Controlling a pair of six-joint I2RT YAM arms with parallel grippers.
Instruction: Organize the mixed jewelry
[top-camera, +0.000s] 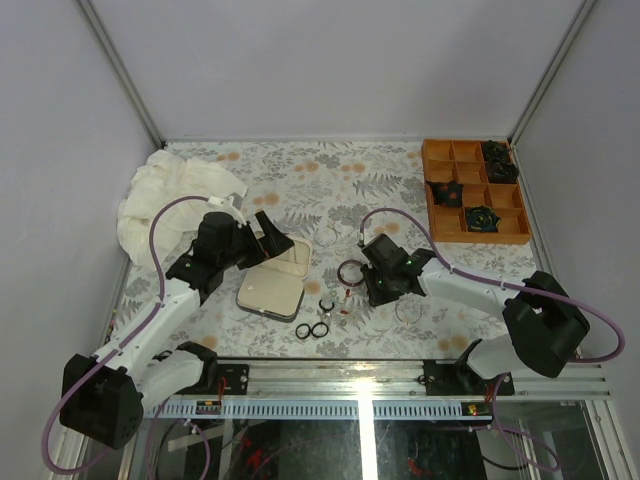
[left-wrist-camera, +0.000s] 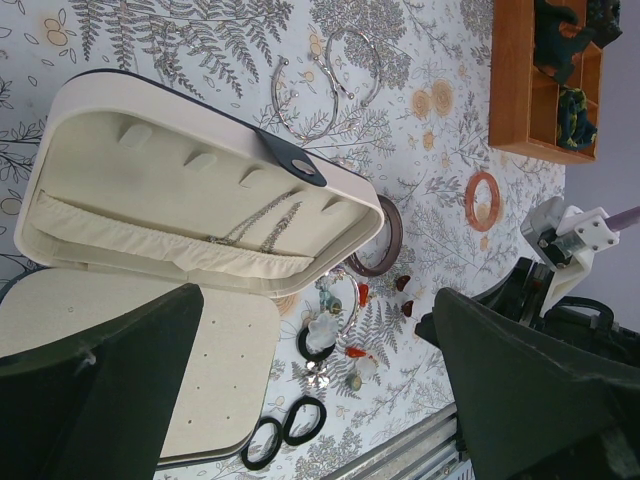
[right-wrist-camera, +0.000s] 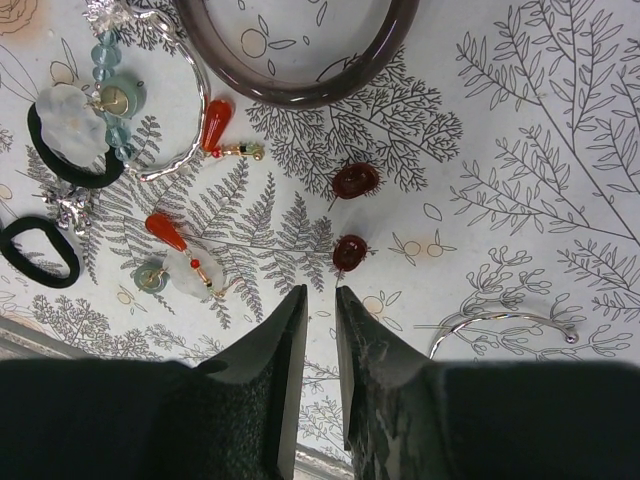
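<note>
In the right wrist view two small dark-red stud earrings, a nearer one (right-wrist-camera: 349, 253) and a farther one (right-wrist-camera: 355, 181), lie on the patterned cloth. My right gripper points at the nearer stud, its fingers parted by a narrow gap with nothing between them. A cream jewelry case (left-wrist-camera: 140, 350) lies unfolded, with silver chains (left-wrist-camera: 262, 228) in its lid pocket. Over the case my left gripper stands wide open and empty. A brown bangle (right-wrist-camera: 300, 95), orange drop earrings (right-wrist-camera: 166, 232) and a beaded bracelet (right-wrist-camera: 200, 90) lie close by.
Black hair ties (top-camera: 312, 330) lie near the front edge. Silver open bangles (left-wrist-camera: 305, 100) rest beyond the case. An orange compartment box (top-camera: 470, 238) with dark pouches stands at the back right; white cloth (top-camera: 160, 205) is heaped at the left.
</note>
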